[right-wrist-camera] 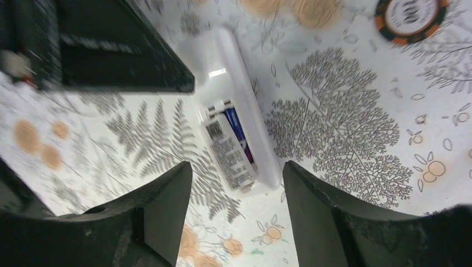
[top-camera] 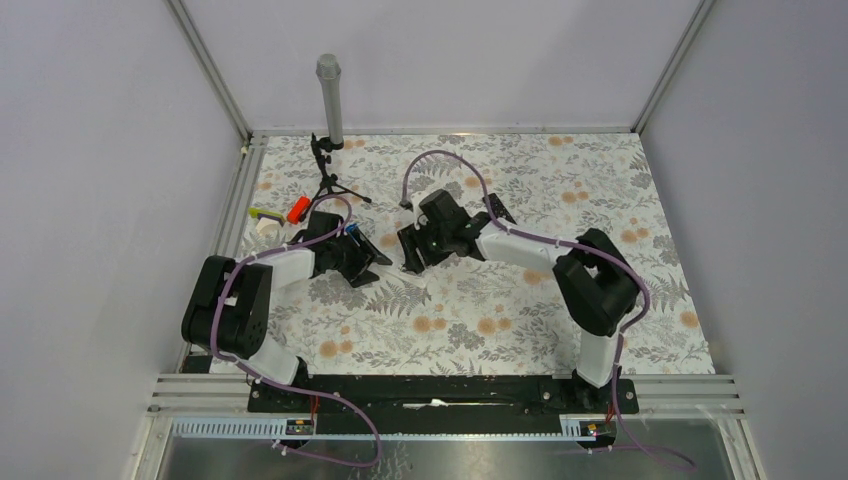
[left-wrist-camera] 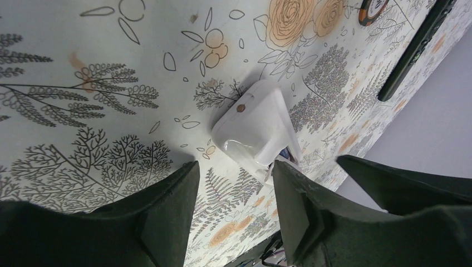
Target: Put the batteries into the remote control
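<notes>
The white remote control (right-wrist-camera: pixel 259 133) lies on the patterned cloth, compartment facing up. A white printed battery (right-wrist-camera: pixel 230 154) sits in it beside a blue and purple strip. My left gripper is by the remote's left part, its fingers apart. One finger crosses the remote's edge in the left wrist view. Whether both sides are clamped is not clear. My right gripper (top-camera: pixel 411 256) hovers over the right end of the remote. Its fingers (right-wrist-camera: pixel 161 206) stand apart on either side of the compartment end in the right wrist view, with nothing held.
A poker chip (right-wrist-camera: pixel 411 19) lies behind the remote. Farther right is a black slab-like object (top-camera: pixel 500 207), partly under the right arm's cable. At the back left stand a small black tripod (top-camera: pixel 326 180) and a red object (top-camera: pixel 298 209). The cloth's right side is otherwise clear.
</notes>
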